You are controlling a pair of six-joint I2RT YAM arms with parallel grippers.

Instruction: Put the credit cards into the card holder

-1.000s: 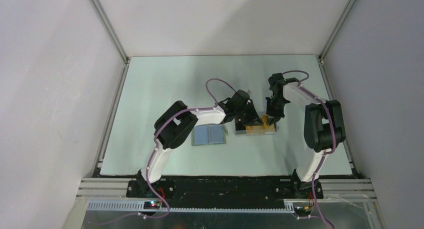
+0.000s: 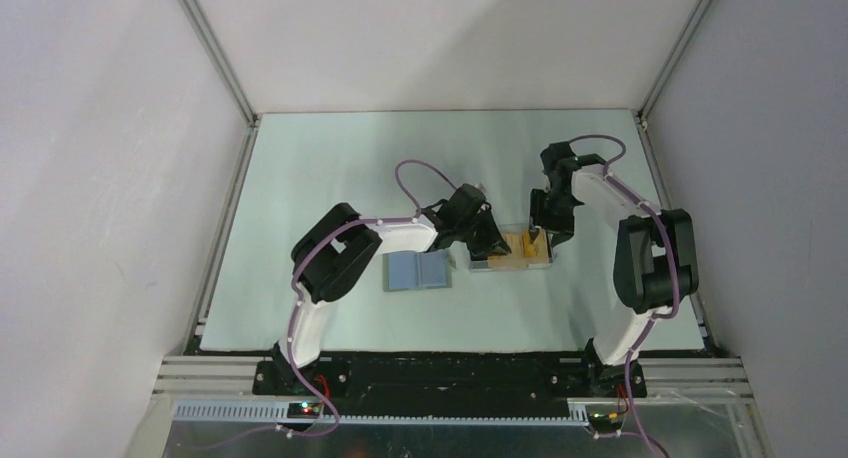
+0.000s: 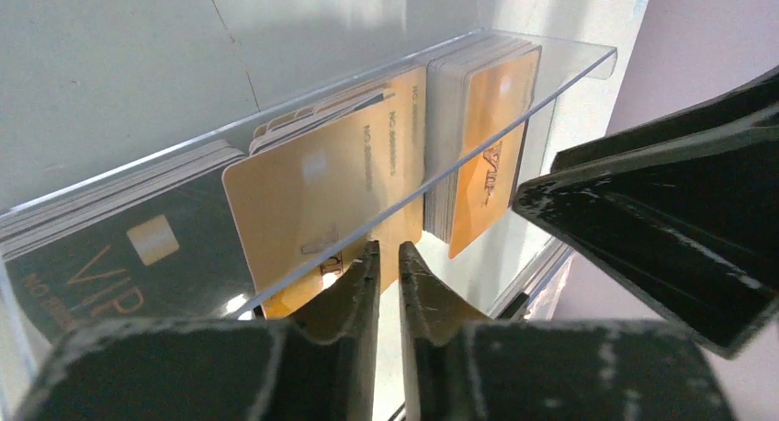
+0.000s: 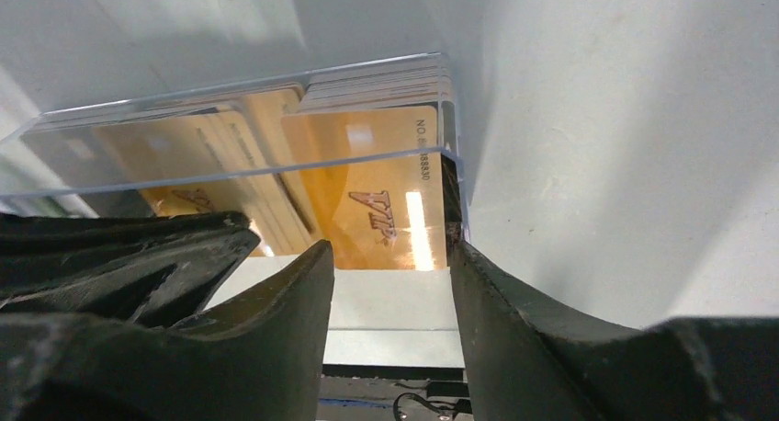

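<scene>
A clear box [image 2: 480, 268] holds upright stacks of cards, right of the table's middle. In the left wrist view, dark VIP cards [image 3: 138, 246] fill its left end, a gold card [image 3: 303, 173] stands tilted in the middle, and an orange-gold stack [image 3: 491, 127] sits at the far end. My left gripper is at the box, a narrow empty gap between its fingertips, below the tilted gold card. My right gripper is open wider, its fingers either side of the front gold card [image 4: 381, 200] at the right end, not closed on it.
A blue two-panel piece, perhaps the card holder [image 2: 402, 269], lies flat just left of the box. Both grippers are close together over the box; the left one's dark fingers [image 4: 138, 256] intrude in the right wrist view. The table's front and far left are clear.
My left gripper has shifted left along the box. The right gripper has moved slightly right and its fingers have spread. The box and blue piece stay put.
</scene>
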